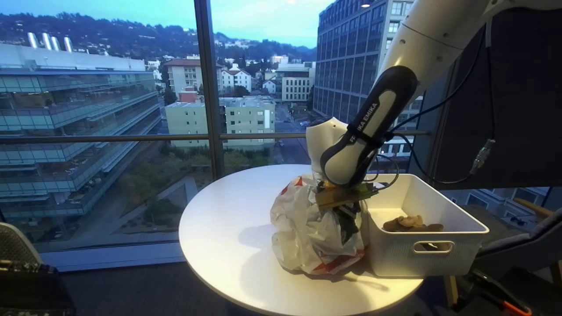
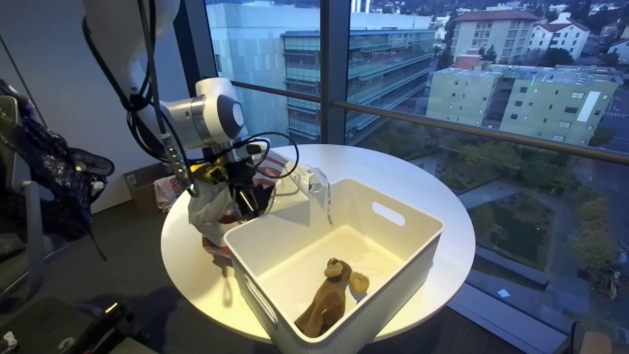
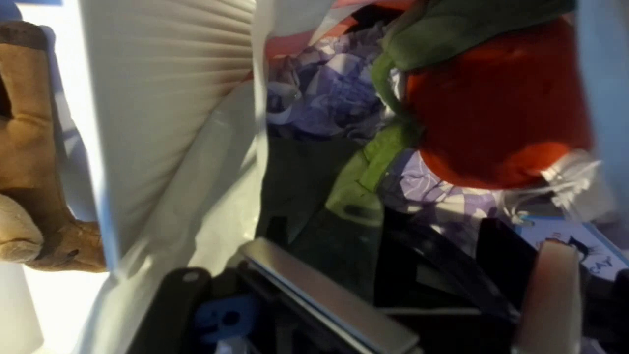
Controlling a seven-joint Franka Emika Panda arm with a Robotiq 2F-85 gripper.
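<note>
A crumpled white plastic bag with red print stands on the round table, against the left side of the white bin. My gripper reaches down into its mouth, fingers spread wide and nothing clearly held between them. Inside the bag, the wrist view shows a red plush with green leaves and stem, a purple patterned cloth and a printed tag. Dark shapes near the fingers are hard to make out. In the outside views the bag hides the fingertips.
A brown plush toy lies in the bin, whose rim rises close beside the bag. The left part of the white table is clear. Black cables loop from the arm near the wrist.
</note>
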